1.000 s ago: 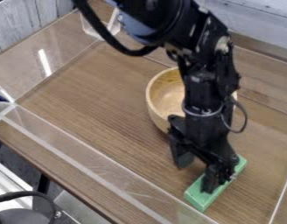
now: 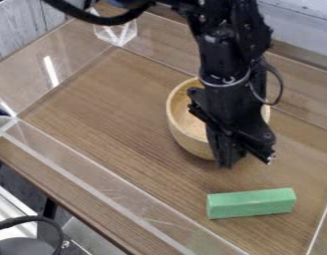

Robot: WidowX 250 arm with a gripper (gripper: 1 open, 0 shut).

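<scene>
The black robot gripper (image 2: 233,144) hangs over a tan bowl (image 2: 190,115) in the middle right of the camera view, its fingertips low at the bowl's front. Whether it holds anything is hidden. A green block (image 2: 250,202) lies on the wooden surface below and in front of the gripper, apart from it.
Clear tape or plastic edging crosses the wooden surface (image 2: 100,110) at the lower left and right. A clear container (image 2: 116,28) stands at the top left. The left and middle of the surface are otherwise clear. A black cable lies at the bottom left.
The gripper has risen and moved back from the green block toward the bowl. The block now lies uncovered and apart from the gripper.
</scene>
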